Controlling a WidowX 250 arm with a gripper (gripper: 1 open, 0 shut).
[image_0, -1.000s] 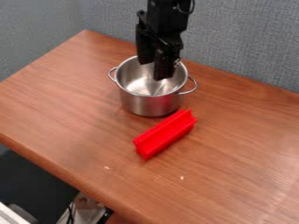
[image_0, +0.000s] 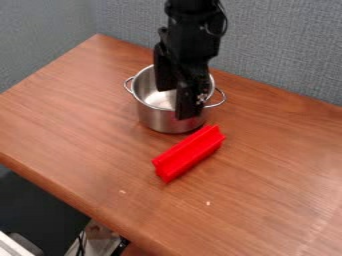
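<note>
A steel pot (image_0: 160, 117) with two side handles stands on the wooden table toward the back. My black gripper (image_0: 181, 95) hangs over the pot and reaches down to its opening, covering much of the right side of its interior. The gripper is open; whether anything lies between its fingers is hidden. A red ridged, elongated object (image_0: 187, 152) lies diagonally on the table in front of the pot, toward the right.
The wooden table (image_0: 80, 120) is clear to the left and right of the pot. A grey padded wall (image_0: 281, 50) runs behind it. The table's front-left edge drops to a dark area with cables.
My gripper has moved down and toward the viewer, now covering more of the pot's right interior. The pot and red object look unmoved.
</note>
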